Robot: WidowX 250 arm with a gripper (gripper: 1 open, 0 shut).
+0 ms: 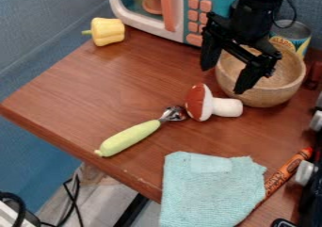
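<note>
The black gripper (233, 54) hangs over the wooden bowl (281, 85) at the back right, its fingers pointing down near the bowl's left side and hiding part of it; whether anything is between them cannot be made out. In front of the bowl lie a red-and-white toy mushroom (224, 107) and a scoop with a pale green handle (128, 137). A yellow toy pepper (105, 31) stands at the back left.
A toy microwave (145, 5) and a can (293, 37) stand at the back. A light blue cloth (212, 193) lies at the front, beside a patterned stick and dark objects at the right edge. The table's left part (82, 99) is clear.
</note>
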